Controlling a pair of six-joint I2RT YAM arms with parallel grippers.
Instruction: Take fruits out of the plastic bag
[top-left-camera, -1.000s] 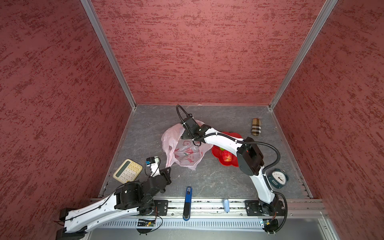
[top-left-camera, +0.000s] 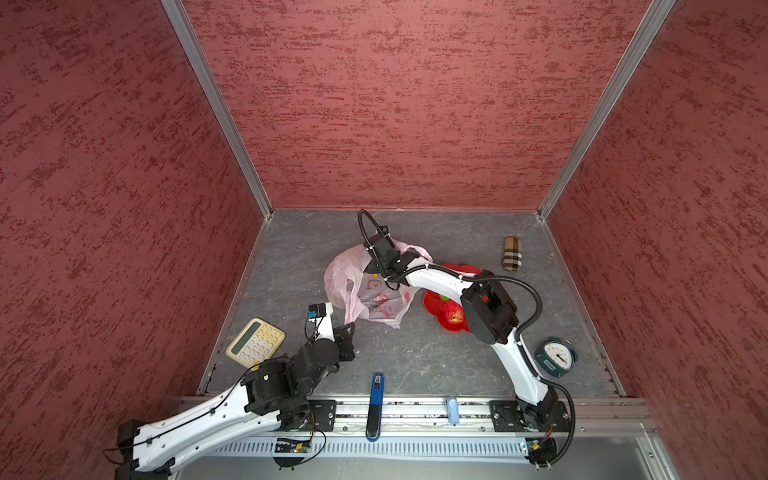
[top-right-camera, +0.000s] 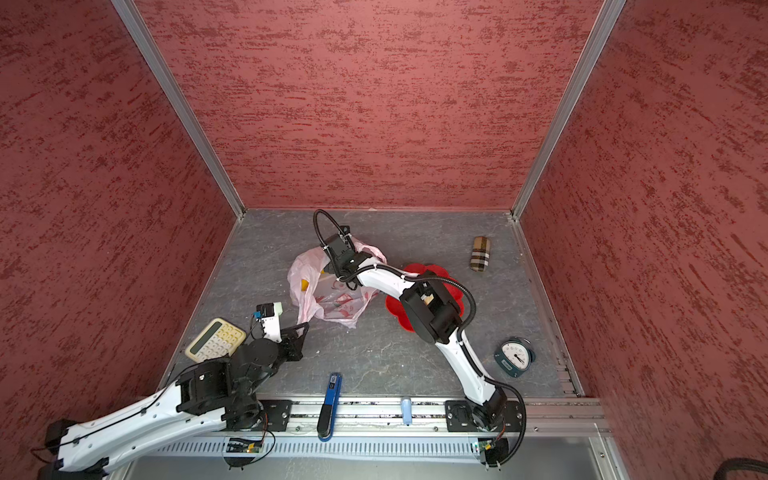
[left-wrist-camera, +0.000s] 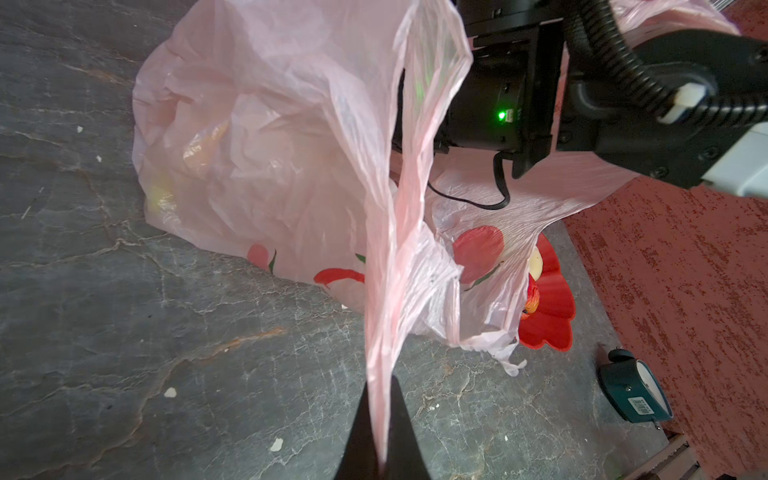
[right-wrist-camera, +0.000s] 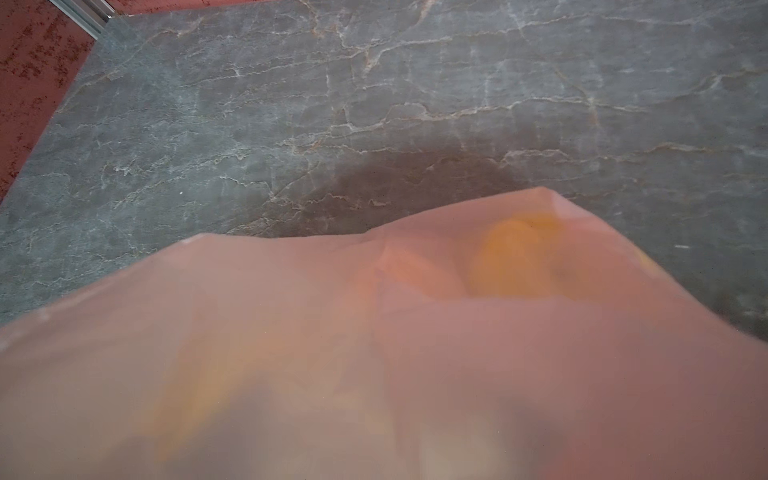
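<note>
A pink plastic bag (top-left-camera: 345, 280) (top-right-camera: 308, 272) lies mid-table, yellow shapes showing through it. My left gripper is shut on a gathered strand of the bag, pulled toward the front left. My right arm reaches into the bag's upper part; its gripper is hidden by plastic, which blurs the right wrist view (right-wrist-camera: 384, 336), so its fingers cannot be seen. A red flower-shaped bowl (top-left-camera: 436, 312) (left-wrist-camera: 544, 320) to the right holds a red fruit (top-left-camera: 453, 313) and something green, partly under the right arm.
A calculator (top-left-camera: 254, 344) lies front left, a clock (top-left-camera: 556, 357) front right, a plaid object (top-left-camera: 512, 253) back right. A blue bar-shaped tool (top-left-camera: 375, 406) lies at the front edge. The back left of the table is clear.
My left gripper has moved right and slightly up, drawing the bag's near part with it. My right wrist has shifted slightly to the right.
</note>
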